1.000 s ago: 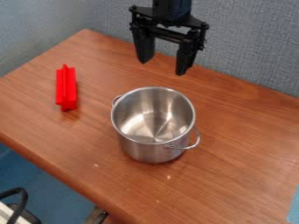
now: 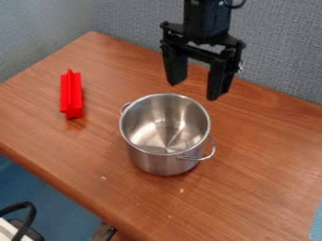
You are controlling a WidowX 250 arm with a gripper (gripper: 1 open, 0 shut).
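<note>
My black gripper (image 2: pixel 195 75) hangs over the table behind a steel pot (image 2: pixel 164 141), its two fingers spread wide with nothing between them. The pot stands upright with a handle on each side and looks empty. A red elongated object (image 2: pixel 72 94) lies at the left of the table, apart from the pot.
The wooden table (image 2: pixel 251 179) is clear to the right and behind the pot. A grey padded wall (image 2: pixel 283 47) runs along the back. A black cable and some gear sit off the table's front left edge.
The gripper came down toward the pot and has since shifted to the right and slightly down. The pot and red object have not moved.
</note>
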